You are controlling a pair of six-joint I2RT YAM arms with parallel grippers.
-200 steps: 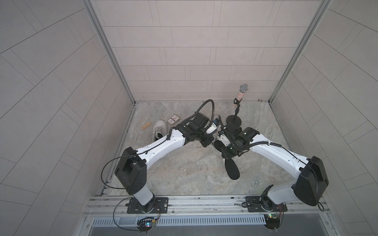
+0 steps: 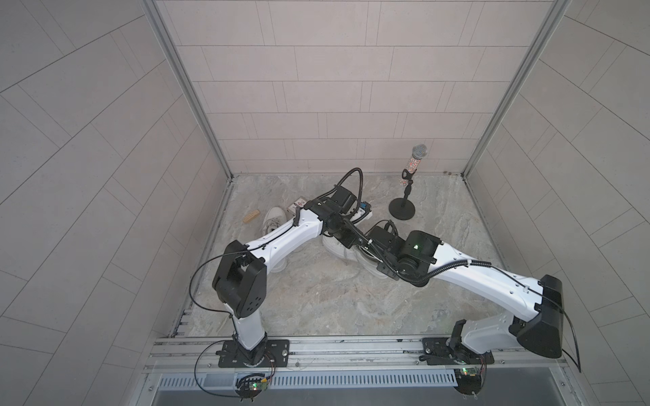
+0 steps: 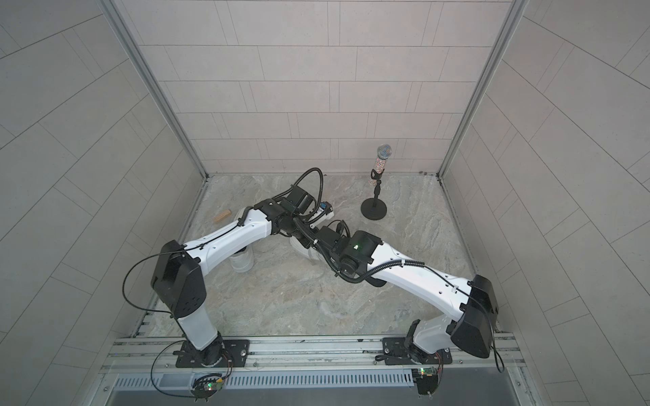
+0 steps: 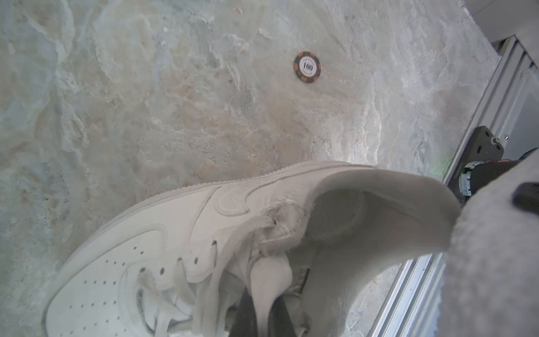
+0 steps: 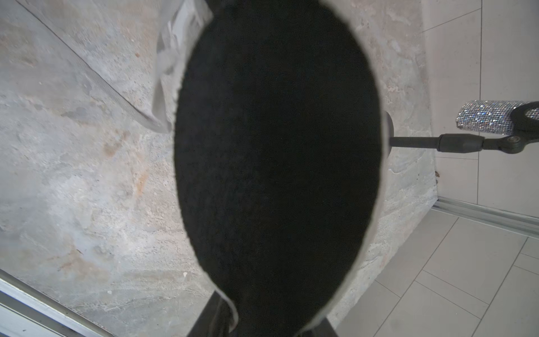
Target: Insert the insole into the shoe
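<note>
A white perforated shoe (image 4: 151, 230) fills the lower left wrist view, its collar opening facing right and its laces loose. My left gripper is shut around a narrow white part at the tongue, between two dark fingertips. The black insole (image 5: 275, 146) looms large in the right wrist view, with a thin white rim. My right gripper is shut on its lower end. From above, both grippers meet over the shoe (image 2: 338, 249), which they largely cover. The insole is hard to make out there. Contact between insole and shoe cannot be judged.
A second white shoe (image 2: 274, 220) stands to the left beside a wooden block (image 2: 250, 216) and a small card box (image 2: 298, 205). The microphone stand (image 2: 401, 207) is behind. A poker chip (image 4: 307, 66) lies on the table. The front middle is clear.
Both grippers have shifted left, and the shoe with them. The insole, earlier seen hanging toward the front from my right gripper, has swung out of sight in the top left view.
</note>
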